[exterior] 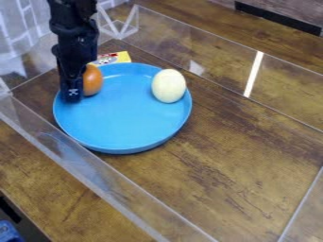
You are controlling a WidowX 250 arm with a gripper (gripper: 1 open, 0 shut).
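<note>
The black gripper (76,80) reaches down at the left side of a blue plate (124,123), right beside an orange round object (91,81) on the plate's upper left. Whether its fingers are closed on that object cannot be told. A white egg-shaped object (169,85) rests on the plate's upper right.
A small yellow box (113,58) lies just behind the plate. Clear plastic walls edge the wooden table (240,161) at left and front. The table's right side is bare.
</note>
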